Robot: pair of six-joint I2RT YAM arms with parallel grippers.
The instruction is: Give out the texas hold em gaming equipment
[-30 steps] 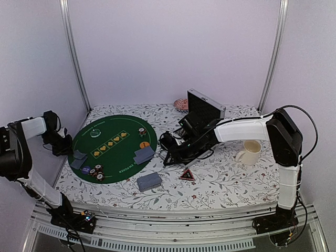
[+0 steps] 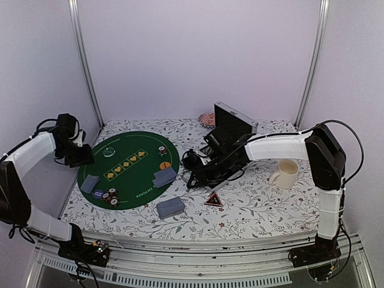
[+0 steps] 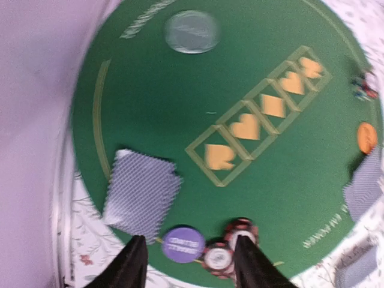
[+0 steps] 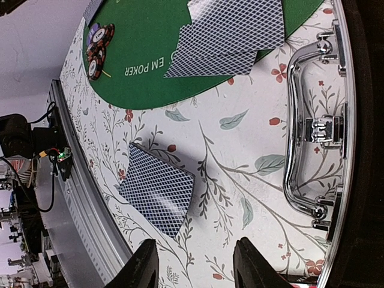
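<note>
The green poker mat (image 2: 126,186) holds face-down cards (image 3: 140,192) at its left, more cards (image 4: 228,30) at its right, a blue token (image 3: 183,243), chip stacks (image 2: 113,199) and a clear disc (image 2: 108,152). A card deck (image 4: 157,187) lies on the table below the mat. My left gripper (image 2: 78,157) is raised over the mat's left edge, part open, nothing seen between its fingers; its view is blurred. My right gripper (image 2: 198,179) hangs by the open metal case (image 2: 234,119), fingers apart and empty above the tablecloth.
A cream mug (image 2: 287,175) stands at the right. A red triangular piece (image 2: 213,200) lies front centre. A red patterned item (image 2: 206,119) sits behind the case. The left wall is close to my left arm.
My left gripper has risen and moved slightly right, away from the cards at the mat's left. The right arm has stayed in place.
</note>
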